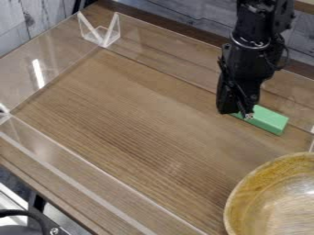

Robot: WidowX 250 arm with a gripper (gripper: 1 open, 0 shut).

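My black gripper (pixel 234 103) hangs over the right side of the wooden tray, low beside a green block (pixel 265 120), whose left end is partly behind it. The fingertips are dark and close together; whether anything is between them is hard to see, but no held object shows.
A pale wooden bowl (pixel 273 200) fills the lower right corner. A small clear plastic piece (pixel 101 27) is at the back left. The middle and left of the wooden surface (pixel 110 110) are bare, bordered by low walls.
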